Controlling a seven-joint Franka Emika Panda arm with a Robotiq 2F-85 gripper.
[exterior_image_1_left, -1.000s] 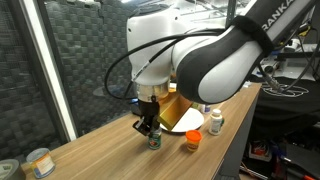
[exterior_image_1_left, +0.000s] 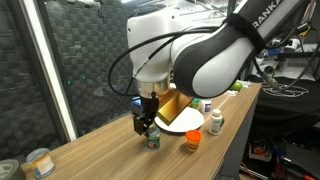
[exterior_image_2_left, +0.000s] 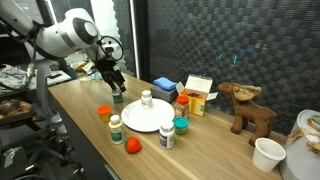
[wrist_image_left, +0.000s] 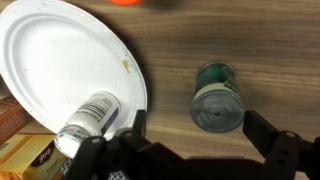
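A small bottle with a dark green label and a pale lid (wrist_image_left: 217, 98) stands upright on the wooden table, seen from above in the wrist view. My gripper is open, its fingers (wrist_image_left: 262, 132) spread wide. The bottle shows between them, closer to the right finger; whether that finger touches it I cannot tell. In exterior view 1 the gripper (exterior_image_1_left: 143, 125) hangs just over and slightly left of the bottle (exterior_image_1_left: 153, 139).
Right of the bottle in exterior view 1 is an orange cup (exterior_image_1_left: 193, 144). A white plate (exterior_image_2_left: 150, 118) bears a white bottle (exterior_image_2_left: 146, 98). Nearby stand more bottles, a tomato (exterior_image_2_left: 133, 145), a yellow box (exterior_image_2_left: 201, 91) and a toy moose (exterior_image_2_left: 248, 108). Bare table (exterior_image_1_left: 90, 155) lies to the left.
Compared with a second ago, my gripper has turned slightly in exterior view 1. The green bottle stands in about the same spot.
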